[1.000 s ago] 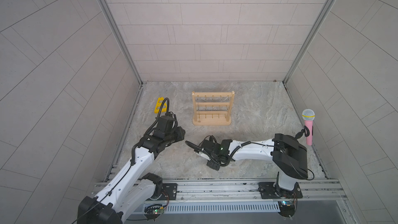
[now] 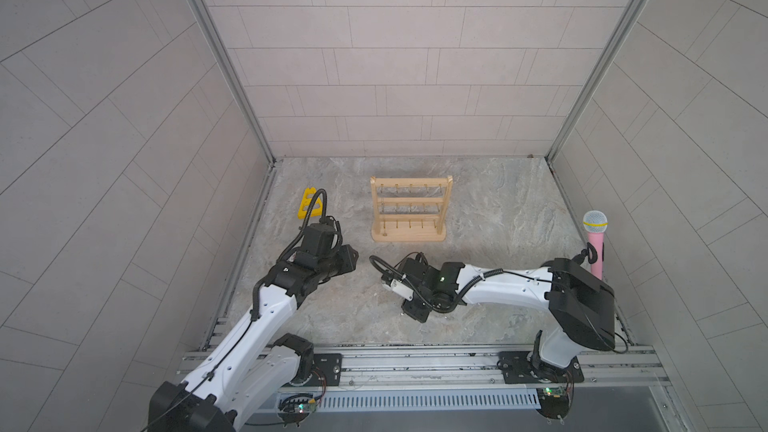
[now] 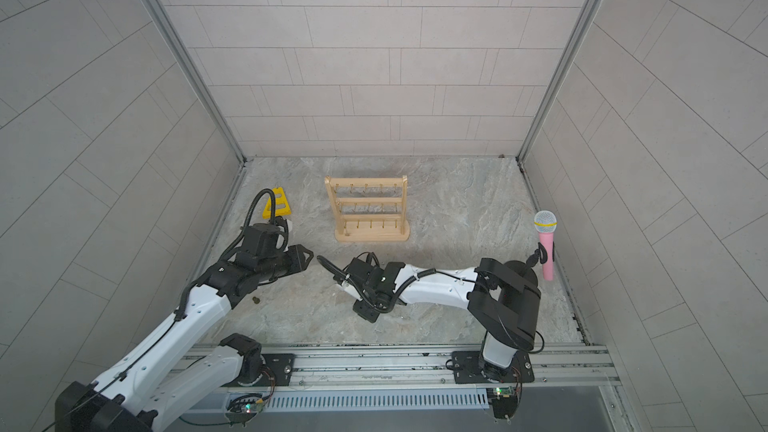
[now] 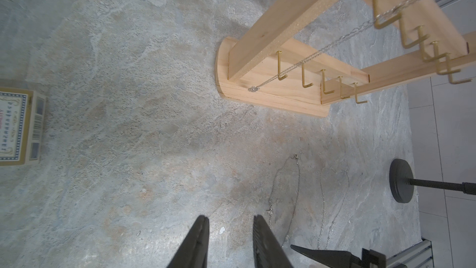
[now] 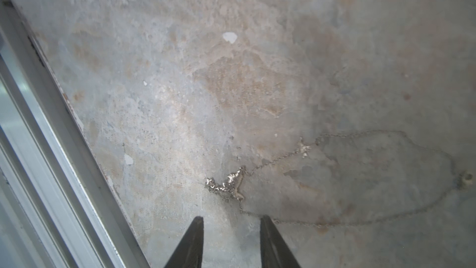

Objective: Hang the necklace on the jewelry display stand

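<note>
The wooden display stand (image 2: 411, 232) with brass hooks stands at the back middle; a silver chain (image 4: 342, 39) hangs across it in the left wrist view. My left gripper is open, left of and in front of the stand, pointing down at bare table. On the table to its right lie chain necklaces (image 4: 297, 178). My right gripper is open above the front of the table, a necklace (image 5: 233, 186) with a shiny pendant lying just beyond its fingertips, empty between them.
A yellow object (image 2: 309, 201) lies at back left, a boxed item (image 4: 17, 124) shows in the left wrist view. A pink microphone (image 2: 595, 256) stands at the right edge. A metal rail (image 5: 69, 134) borders the front of the table.
My right arm has shifted rightward and slightly up in the top left view, its gripper turned a little. The left arm looks unchanged.
</note>
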